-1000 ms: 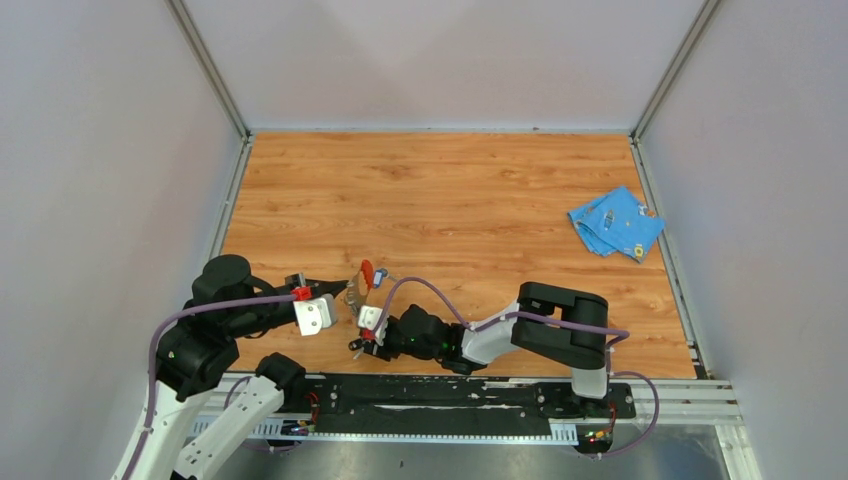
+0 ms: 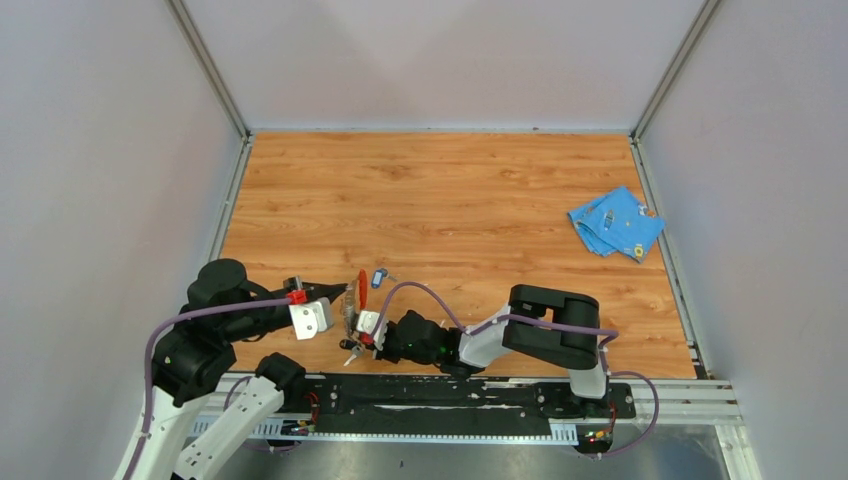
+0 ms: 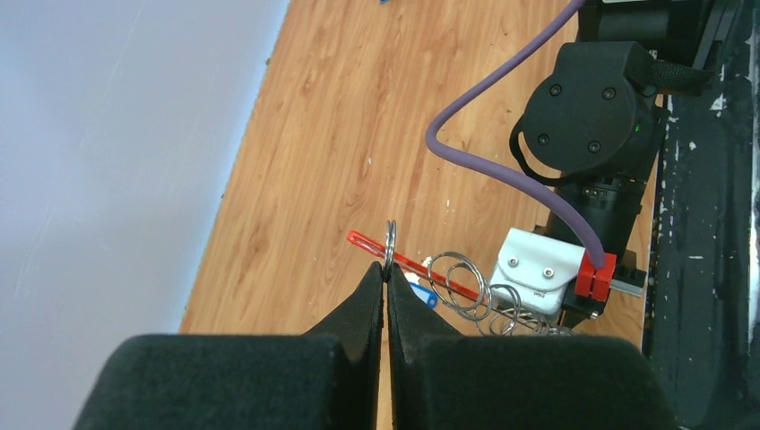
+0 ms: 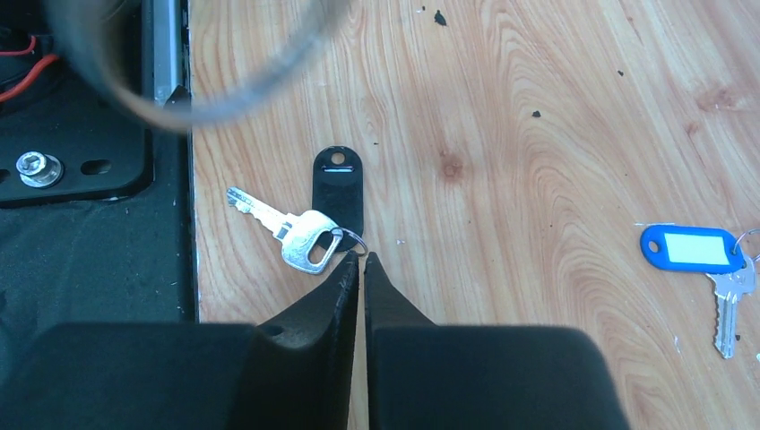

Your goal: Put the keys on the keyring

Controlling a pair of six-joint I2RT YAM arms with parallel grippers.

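Observation:
My left gripper is shut, a short silver metal piece upright at its tips. Beyond it in the left wrist view are the red strip (image 3: 366, 241) and silver rings (image 3: 457, 300) above my right arm. My right gripper is shut; what it holds is unclear. At its tips on the wood lie a key (image 4: 298, 246) and a black tag (image 4: 338, 194) joined by a small ring. A blue tag (image 4: 692, 248) with a key (image 4: 728, 313) lies to the right.
A folded blue cloth (image 2: 615, 222) lies at the right of the board (image 2: 440, 180). The dark front rail (image 2: 430, 405) and the walls border the board; its middle and back are clear.
My right arm has shifted slightly left and toward the front edge, with the red strip moving with it. The left arm has barely moved.

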